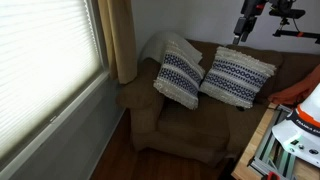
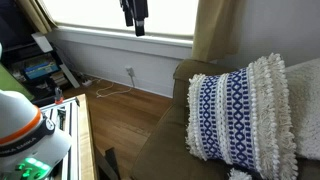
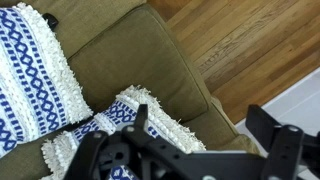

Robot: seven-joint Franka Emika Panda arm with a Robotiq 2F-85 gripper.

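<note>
My gripper (image 1: 239, 38) hangs high in the air, above the sofa in exterior view 1, and touches nothing there. In the wrist view its two dark fingers (image 3: 261, 122) stand well apart at the lower edge, with nothing held between them. Below it lies the brown sofa (image 1: 190, 130). One blue-and-white patterned pillow (image 1: 180, 75) with fringed edges leans at the sofa's left side. A second patterned pillow (image 1: 237, 77) rests to its right. The wrist view shows both pillows, one (image 3: 35, 75) at upper left and the other (image 3: 125, 112) partly hidden behind the gripper.
Wooden floor (image 2: 140, 110) is bare in front of the window blind (image 1: 45, 60) except for a white cable. A beige curtain (image 1: 121, 40) hangs by the sofa. The robot's table (image 1: 255, 145) stands at the right in exterior view 1. The sofa's seat front is clear.
</note>
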